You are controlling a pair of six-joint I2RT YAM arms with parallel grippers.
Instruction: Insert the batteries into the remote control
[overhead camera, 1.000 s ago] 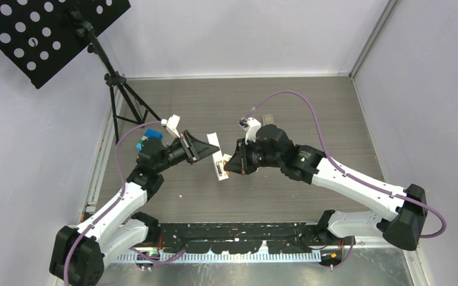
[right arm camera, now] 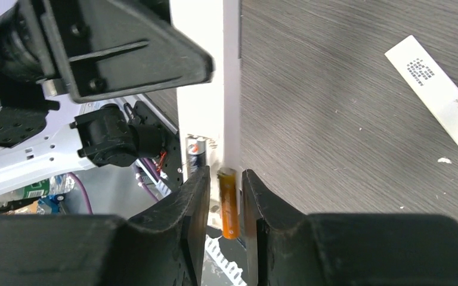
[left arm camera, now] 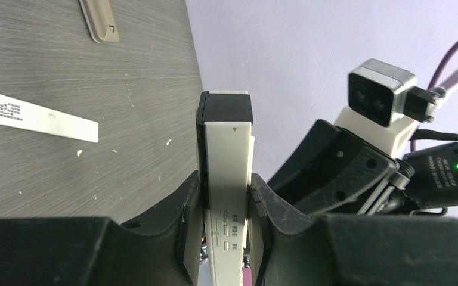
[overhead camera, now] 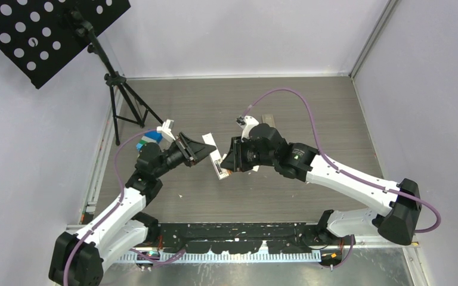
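Note:
My left gripper is shut on the white remote control (left arm camera: 229,161), which stands on end in the left wrist view. In the right wrist view the remote's back (right arm camera: 200,113) and battery compartment face me, and a dark battery (right arm camera: 196,153) sits in the compartment. An orange battery (right arm camera: 229,205) is beside it, at the compartment's other side. Around the orange battery the fingers (right arm camera: 253,196) of my right gripper stand open, with gaps at its sides. How fully this battery is seated I cannot tell. From above, both grippers nearly meet at the remote.
A white strip (left arm camera: 36,113) with a dotted patch lies flat on the table. Farther back rests a beige, rounded object (overhead camera: 268,120). A black stand (overhead camera: 119,83) rises at the back left, near a blue item (overhead camera: 153,136). Most of the table is clear.
The fingers of my right gripper have come apart and let go of the orange battery at the remote's battery compartment. The left hold is unchanged.

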